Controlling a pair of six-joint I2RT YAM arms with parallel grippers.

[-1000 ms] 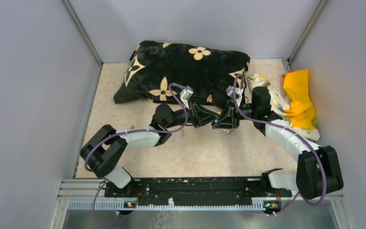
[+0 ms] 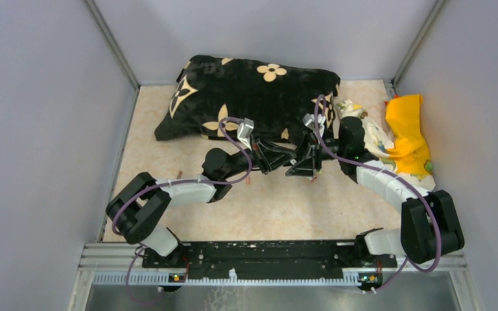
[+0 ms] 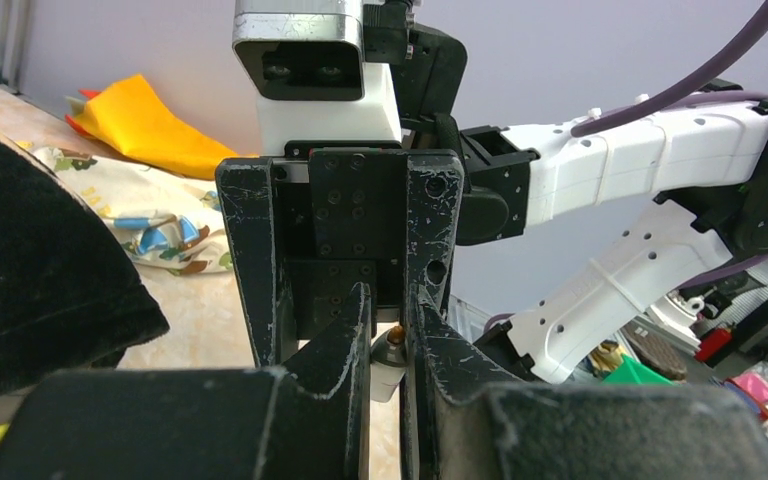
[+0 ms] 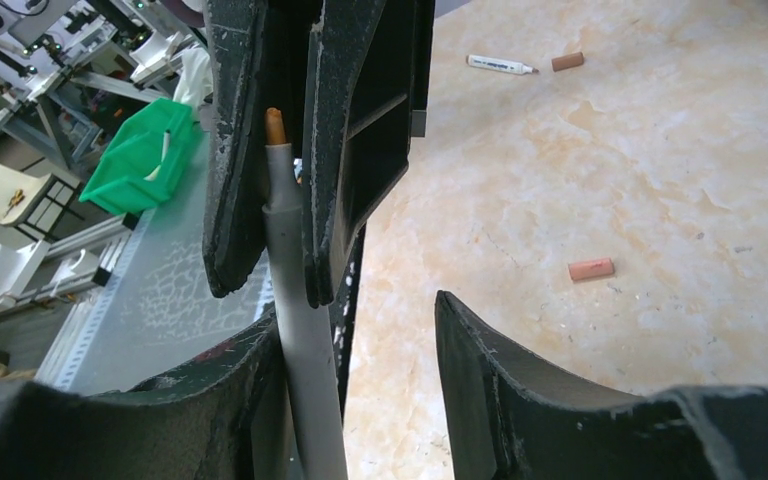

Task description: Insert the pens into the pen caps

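Observation:
Near the middle of the table, my two grippers meet in the top view. The left gripper is shut on a grey pen (image 3: 386,380), which shows between its fingers. In the right wrist view the same pen (image 4: 305,350) runs steeply downward, brown-orange tip up, along the inner side of one right finger. My right gripper stands open around the lower pen, its other finger well apart. On the table lie a white pen (image 4: 500,64), a pinkish-brown cap (image 4: 567,61) near its tip, and a second cap (image 4: 591,269).
A black flowered cushion (image 2: 246,91) fills the back of the table. Patterned cloth (image 2: 373,133) and a yellow cloth (image 2: 407,129) lie at the right. The front middle of the tabletop (image 2: 279,214) is clear.
The right gripper has shifted slightly left and its fingers are spread wider in the top view.

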